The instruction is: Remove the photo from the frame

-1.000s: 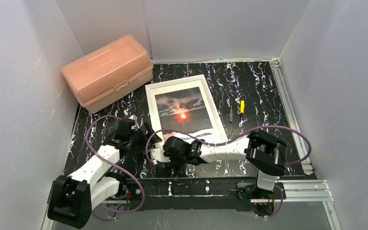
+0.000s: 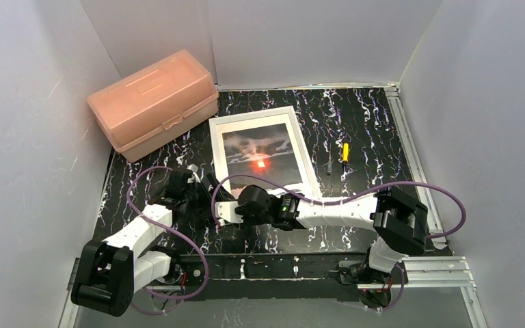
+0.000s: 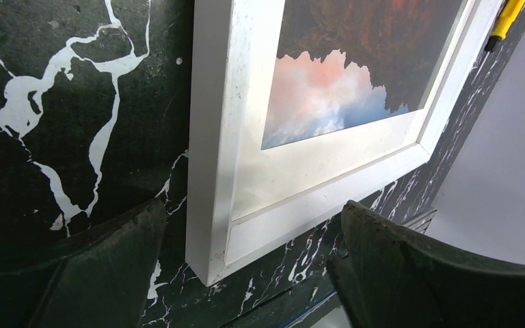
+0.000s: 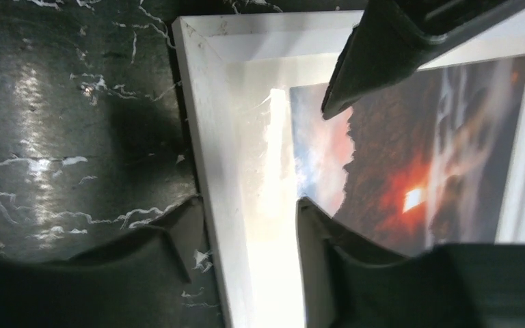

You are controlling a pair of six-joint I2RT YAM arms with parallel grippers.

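Observation:
The white frame (image 2: 217,143) lies face up on the marble table, holding the photo (image 2: 260,157) (image 3: 342,96). My left gripper stands open at the frame's near-left corner, its fingers either side of that corner, nothing held. In the right wrist view, part of the left gripper hangs over the frame's upper border. My right gripper is above the frame's edge with its fingers apart and nothing visibly between them; in the top view the arm hides much of that corner.
A pink lidded toolbox (image 2: 147,102) sits at the back left. A yellow screwdriver (image 2: 345,153) and a thin grey tool (image 2: 329,164) lie right of the frame. Walls and rails bound the table. Both arms crowd the near-left area.
The right arm has shifted rightward at its elbow and a little upward in the top view, with its gripper rising slightly. The left arm and frame are nearly unchanged.

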